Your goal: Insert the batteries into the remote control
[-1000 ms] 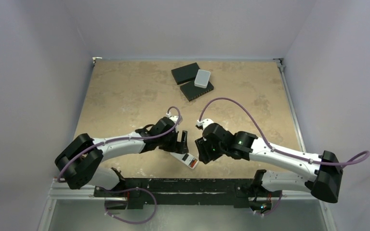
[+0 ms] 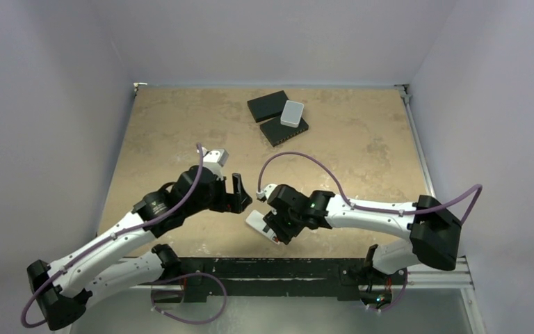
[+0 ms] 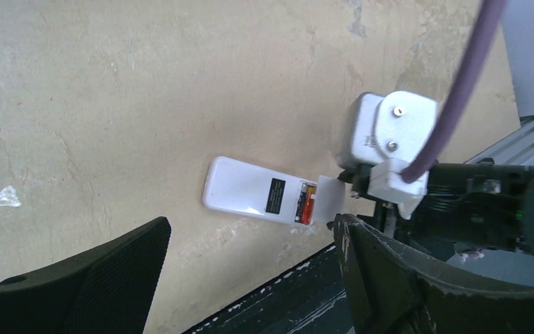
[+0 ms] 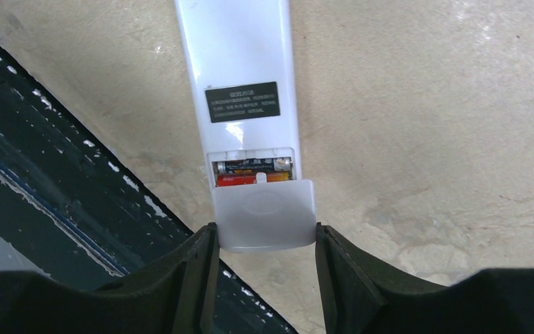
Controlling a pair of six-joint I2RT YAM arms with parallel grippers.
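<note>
The white remote control (image 3: 243, 186) lies back side up on the table, two batteries (image 4: 254, 165) side by side in its compartment, one dark and one red-orange. A white battery cover (image 4: 265, 219) is pinched by my right gripper, which is shut on its two sides. The cover's edge overlaps the compartment's end and hides part of the red battery; whether they touch, I cannot tell. In the top view the right gripper (image 2: 278, 233) hides the remote's near end. My left gripper stands open and empty, up and left of the remote.
Two black boxes (image 2: 268, 106) and a light grey box (image 2: 292, 113) sit at the back of the table. A dark strip (image 4: 55, 167) runs along the front edge, close to the right gripper. The table's left and right areas are clear.
My left gripper has drawn back from the remote, up and to the left. The right gripper has moved left and down over the compartment end of the remote.
</note>
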